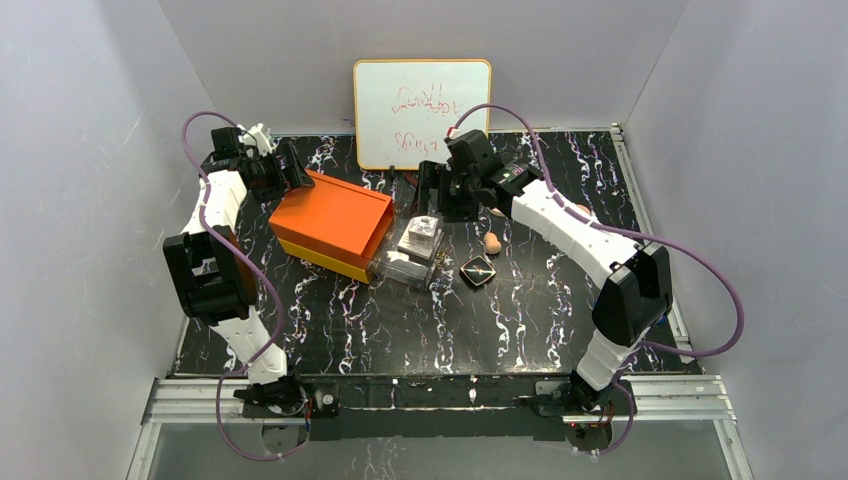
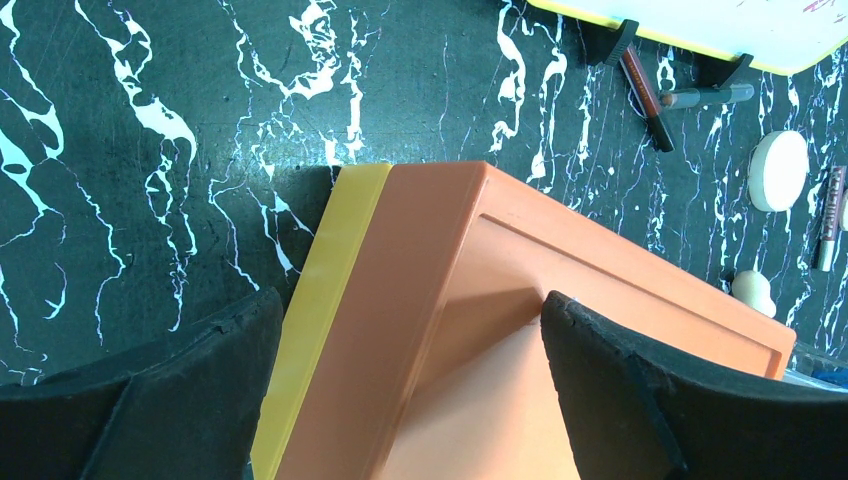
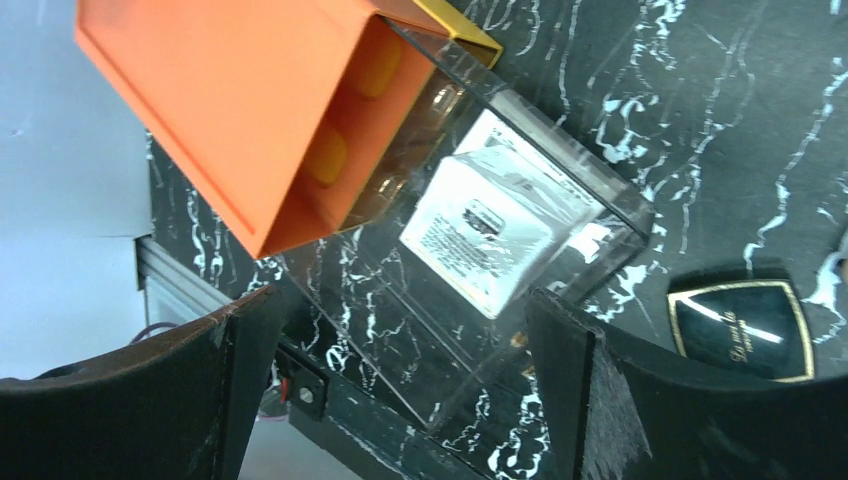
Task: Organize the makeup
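An orange box with a yellow side, the makeup organizer (image 1: 334, 219), stands left of centre on the dark marbled table. Its clear drawer (image 3: 430, 350) is pulled out toward the right, and a white box (image 3: 490, 225) lies inside it. At the organizer's back left corner is my left gripper, open, its fingers spread over the orange top and yellow edge. My right gripper is open above the drawer, nothing between its fingers. A black compact with a gold rim (image 1: 477, 271) lies on the table to the right of the drawer, with a beige sponge (image 1: 492, 243) behind it.
A whiteboard (image 1: 422, 115) stands at the back edge. Before it lie a brown pencil (image 2: 647, 95), a grey-green pencil (image 2: 707, 96) and a round white puff (image 2: 778, 171). The front of the table is clear.
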